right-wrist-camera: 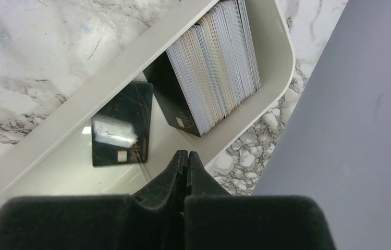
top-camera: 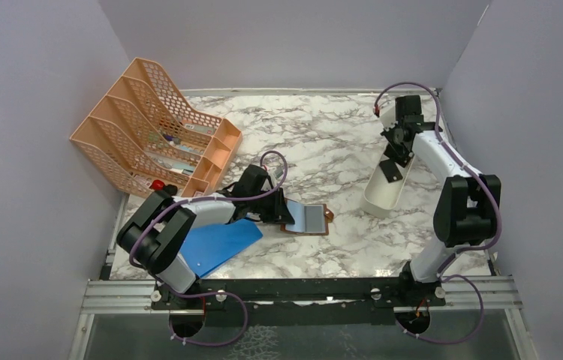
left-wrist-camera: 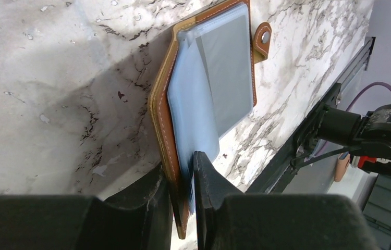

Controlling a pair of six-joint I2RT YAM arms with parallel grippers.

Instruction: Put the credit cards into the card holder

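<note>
The brown card holder (left-wrist-camera: 170, 120) lies opened, with blue and grey sleeves (left-wrist-camera: 224, 62) showing. My left gripper is shut on the holder's brown cover and blue sleeves. In the right wrist view, a stack of credit cards (right-wrist-camera: 214, 62) leans at the far end of the white bin, a black card at its front. One loose black card (right-wrist-camera: 123, 125) lies flat on the bin's floor, apart from the stack. My right gripper is shut above the bin, its fingertips together and nothing visible between them.
The long white bin (top-camera: 380, 211) stands on the right of the marble table (top-camera: 331, 150), its near part empty. An orange basket (top-camera: 222, 150) and a blue folder (top-camera: 218, 244) occupy the left. A grey wall (right-wrist-camera: 339, 135) rises close to the bin's right side.
</note>
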